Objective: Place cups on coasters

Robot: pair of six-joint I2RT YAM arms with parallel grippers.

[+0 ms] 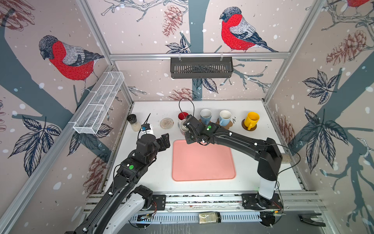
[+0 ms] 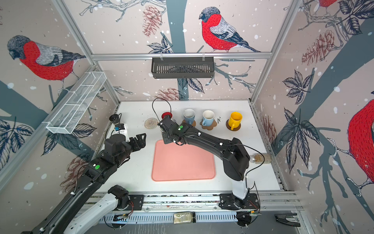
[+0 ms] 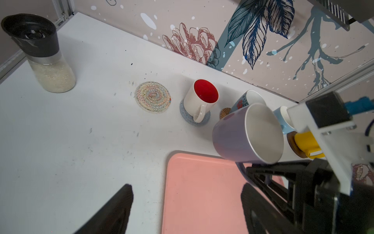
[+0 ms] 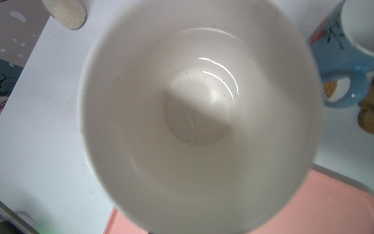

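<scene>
A lavender cup with a white interior hangs over the back edge of the pink tray, my right gripper [image 1: 187, 132] shut on it; its inside fills the right wrist view. A pale woven coaster [image 3: 153, 97] lies empty on the table, left of a white-and-red mug [image 3: 192, 97] on a grey coaster. A blue mug [image 1: 205, 113], a light blue mug [image 1: 224, 115] and a yellow mug [image 1: 250, 119] stand on coasters to the right. My left gripper [image 1: 165, 140], fingers apart with nothing between them, is raised left of the tray.
A jar with a black top [image 3: 50, 74] stands at the back left, and another jar [image 2: 261, 158] lies or stands at the right edge. A mesh shelf [image 1: 97, 101] hangs on the left wall. The table's left part is clear.
</scene>
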